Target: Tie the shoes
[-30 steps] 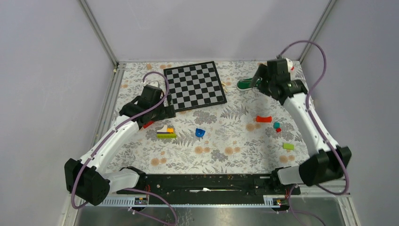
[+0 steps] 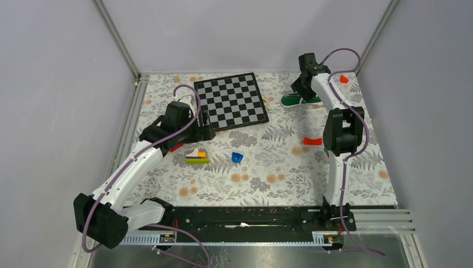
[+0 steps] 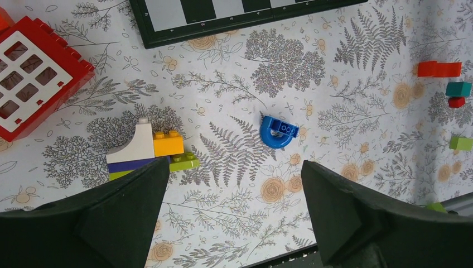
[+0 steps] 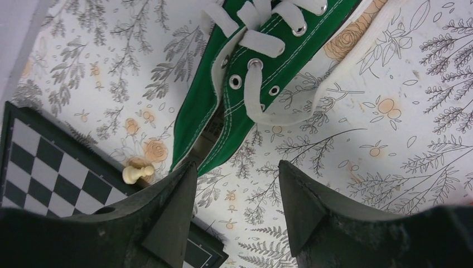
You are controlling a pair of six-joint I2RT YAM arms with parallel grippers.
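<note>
One green shoe [image 2: 291, 100] lies at the back right of the table, partly covered by my right arm in the top view. In the right wrist view the green shoe [image 4: 240, 95] shows its metal eyelets, white lacing and opening. A loose white lace [image 4: 283, 119] runs from an eyelet out over the cloth. My right gripper hovers above, its fingers apart with nothing between them; the shoe's opening end shows just beyond the left finger. On the left side, my left gripper is open and empty above the patterned cloth, far from the shoe.
A checkered board [image 2: 231, 102] lies at the back middle, a pale chess piece [image 4: 137, 173] beside it. Toy bricks lie about: a stack [image 2: 197, 158], a blue piece [image 3: 278, 132], a red windowed block [image 3: 42, 78] and a red piece [image 2: 313, 141]. The front middle cloth is clear.
My right arm has swung in and its gripper has moved back and down over the shoe. The left arm has shifted only slightly. The shoe stays put.
</note>
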